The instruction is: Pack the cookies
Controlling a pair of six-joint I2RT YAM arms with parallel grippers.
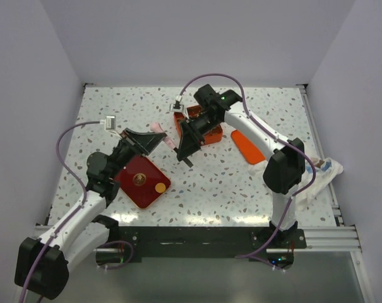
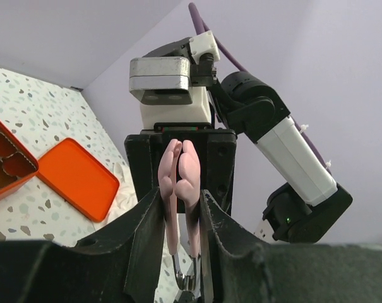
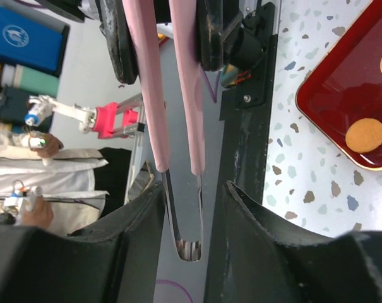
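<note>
Pink-handled metal tongs (image 2: 189,170) are held upright between the two grippers in mid-air. My left gripper (image 1: 158,140) is shut on them, its black fingers closed round the tongs in the left wrist view. My right gripper (image 1: 185,151) is beside the tongs' lower part; in the right wrist view its fingers flank the metal end, apparently apart from it. A red tray (image 1: 140,189) holds one round orange-tan cookie. An orange compartmented box (image 2: 4,164) stands behind the right arm, largely hidden from above.
An orange flat lid (image 1: 247,146) lies right of the box. A crumpled white cloth (image 1: 320,180) lies at the right. The front middle of the speckled table (image 1: 216,196) is clear.
</note>
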